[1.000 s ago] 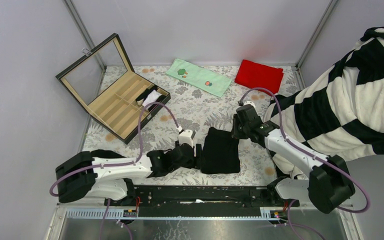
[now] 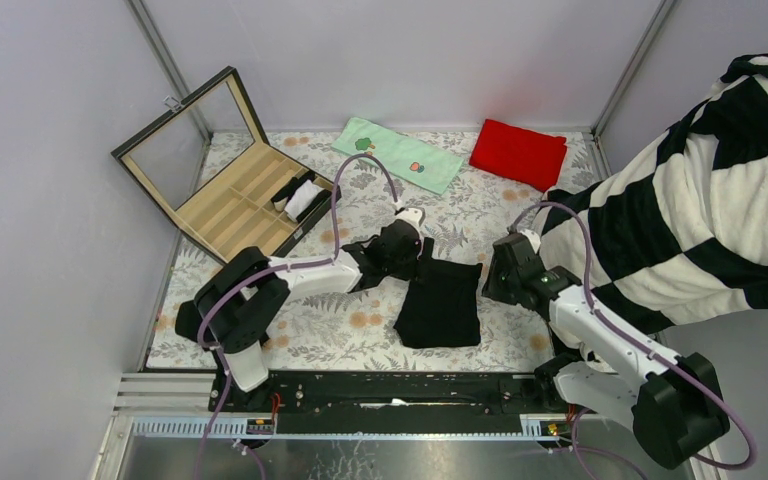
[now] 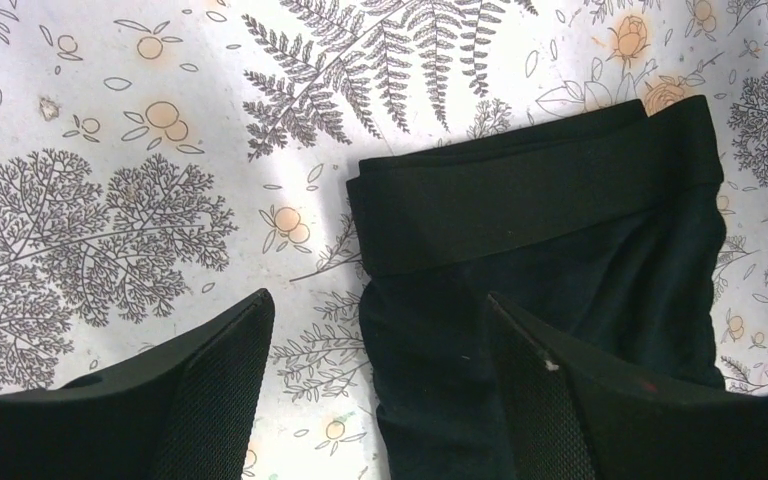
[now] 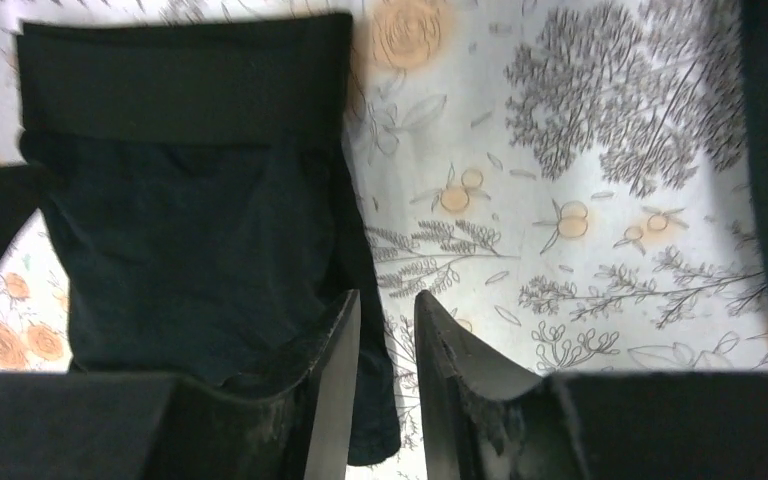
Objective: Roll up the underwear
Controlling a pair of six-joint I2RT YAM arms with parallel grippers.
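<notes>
Folded black underwear point(image 2: 443, 312) lies flat as a rough rectangle on the floral tablecloth, its waistband point(image 3: 535, 190) along the far edge. My left gripper point(image 2: 426, 258) hangs over its far left corner. In the left wrist view its fingers point(image 3: 550, 400) stand wide apart, one over the cloth and the other over bare tablecloth. Off the right side of the underwear, my right gripper point(image 2: 490, 285) is held above the table. In the right wrist view its fingers point(image 4: 335, 380) are partly apart, a narrow gap between them with no cloth held, near the garment's right edge point(image 4: 365, 300).
An open partitioned box point(image 2: 250, 205) with several rolled items stands at the back left. A green cloth point(image 2: 400, 154) and a red cloth point(image 2: 518, 153) lie at the back. A checkered blanket point(image 2: 700, 200) bulks up on the right. Bare tablecloth surrounds the underwear.
My left gripper has swung from the underwear's near left side up and right to its far left corner. The right gripper has shifted right and nearer the front. The underwear's shape looks nearly unchanged.
</notes>
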